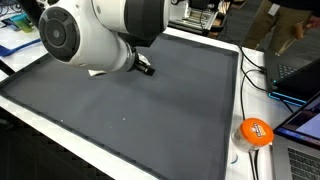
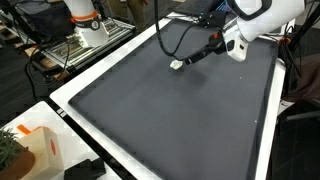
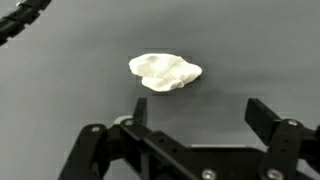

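Observation:
A small white crumpled piece [image 3: 165,71], perhaps paper or cloth, lies flat on the dark grey table [image 3: 230,40] in the wrist view. My gripper is open, its two black fingers spread wide and nothing between them. In that view the white piece appears beyond the fingertips, apart from both. In exterior view 2 the white piece [image 2: 177,65] rests just left of my gripper [image 2: 199,53], near the table's far side. The arm hides most of that area in exterior view 1, where my gripper [image 1: 143,66] shows small and dark.
An orange-lidded container [image 1: 253,134] stands off the table's right edge, beside laptops [image 1: 292,80] and cables. Much of the table's near half [image 1: 150,125] is bare. A black cable-like strip [image 3: 20,18] crosses the wrist view's upper left corner.

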